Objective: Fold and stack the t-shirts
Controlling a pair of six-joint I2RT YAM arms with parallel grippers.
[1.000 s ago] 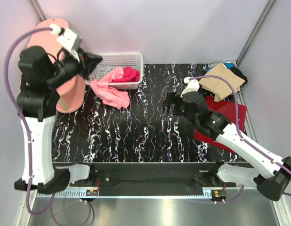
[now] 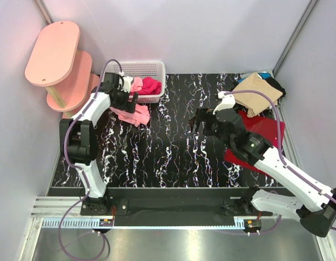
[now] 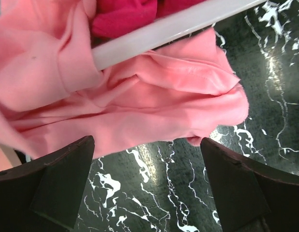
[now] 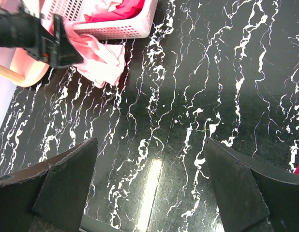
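A pink shirt (image 2: 140,115) hangs over the front rim of the white basket (image 2: 161,76), its lower part lying on the dark table. Behind it in the basket lies a crimson shirt (image 2: 151,86). Right over the pink cloth is my left gripper (image 2: 134,103), its fingers spread wide and nothing between them; the left wrist view shows the pink shirt (image 3: 154,108) just beyond the fingertips. My right gripper (image 2: 195,120) stands open and empty above the middle right of the table. At the right lie a red shirt (image 2: 264,129), spread flat, and a folded beige shirt (image 2: 257,93).
Pink rounded shelves (image 2: 54,51) stand close to the left arm. Blue and black cloths (image 2: 275,84) show behind the beige one. The table's marbled middle (image 2: 162,147) is clear. Walls close in at both sides and the back.
My left arm has swung from above the left side over to the pink shirt and come down close to it. Its gripper has gone from shut to open. The right arm is nearly still.
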